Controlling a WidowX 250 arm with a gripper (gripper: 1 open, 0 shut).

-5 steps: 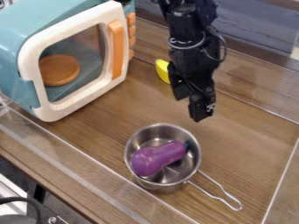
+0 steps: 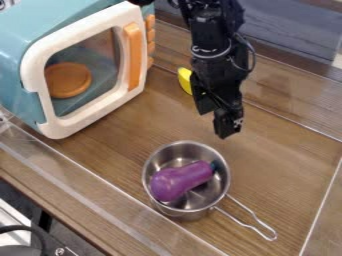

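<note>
My black gripper point(image 2: 217, 117) hangs open over the wooden table in the upper middle, nothing visible between its fingers. Just behind it on the left lies a yellow object point(image 2: 187, 81), partly hidden by the arm. Below the gripper, a steel pot point(image 2: 201, 204) with a wire handle holds a purple eggplant-like object point(image 2: 174, 183). At the upper left stands a toy microwave point(image 2: 32, 45) with a white-framed front and an orange disc point(image 2: 68, 80) inside.
The table point(image 2: 281, 140) is clear to the right of the gripper and between microwave and pot. A wall runs along the back. Dark cables and a white item sit beyond the front-left edge.
The gripper has shifted very slightly to the left over the last second. The pot, eggplant and microwave look unmoved.
</note>
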